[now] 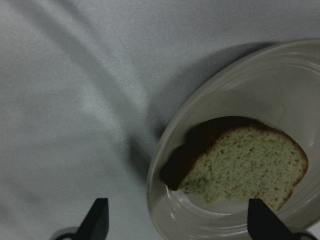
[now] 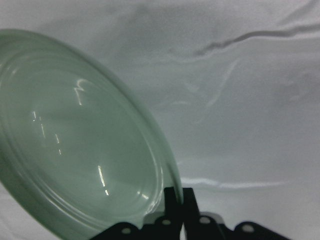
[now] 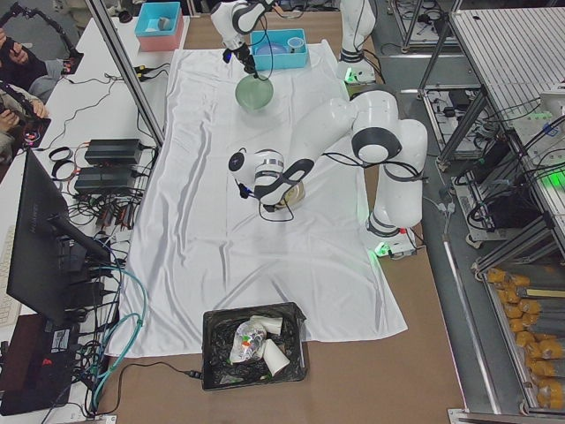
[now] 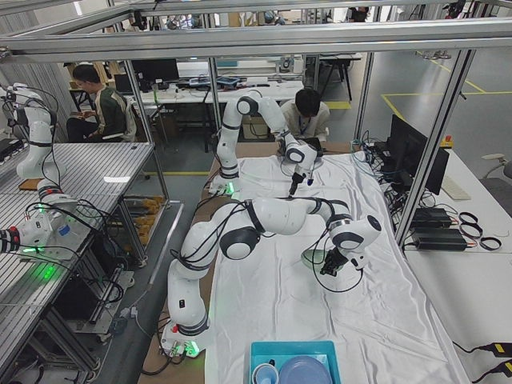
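Note:
A slice of bread (image 1: 250, 170) lies in a pale bowl (image 1: 175, 125), half hidden by my left arm in the camera left view. My open left gripper hangs just over that bowl, nothing between its fingers. My right gripper is shut on the rim of an empty green dish (image 2: 75, 130) above the white cloth; in the camera left view this dish (image 3: 254, 95) is at the far end, before the blue bin.
A blue bin (image 4: 330, 354) with a plate and cup stands at one end, a black bin (image 3: 221, 371) with rubbish at the other. Much of the cloth (image 3: 238, 265) between is clear.

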